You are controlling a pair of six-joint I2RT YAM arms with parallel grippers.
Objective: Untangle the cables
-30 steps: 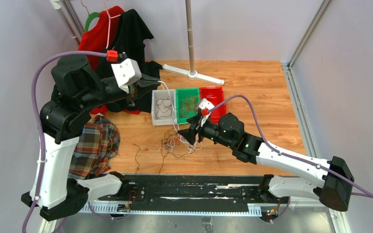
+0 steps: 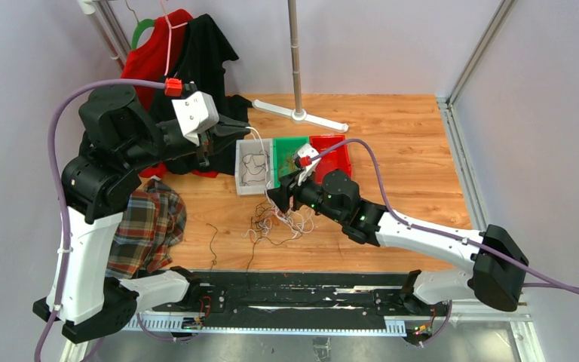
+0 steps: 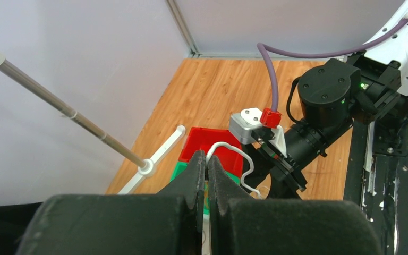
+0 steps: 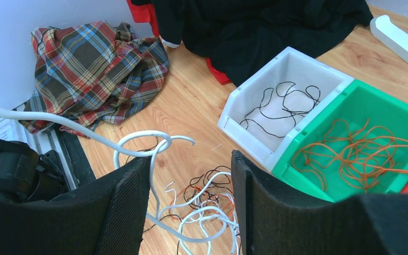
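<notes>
High on the left, my left gripper is shut on a white cable (image 3: pixel 227 144), which hangs down from its fingertips. Lower and to the right, my right gripper stands part open beside that hanging cable. In the right wrist view a loop of white cable (image 4: pixel 145 134) passes by the left finger (image 4: pixel 130 199), with open space between the two fingers. Whether the cable touches that finger I cannot tell. Below lies a tangle (image 4: pixel 207 204) of white, black and some orange cable on the wooden table.
A white bin (image 4: pixel 228 118) holds black cable and a green bin (image 4: pixel 319 188) holds orange cable. The red bin (image 2: pixel 341 138) stands beside them. One dark cable (image 2: pixel 212 245) lies apart on the left. Plaid cloth (image 2: pixel 147 226) and hanging clothes (image 2: pixel 203 60) occupy the left side; the right side is clear.
The right gripper has moved left and slightly up in the top view, closer to the hanging white cable. The left arm has stayed still with the cable in its gripper.
</notes>
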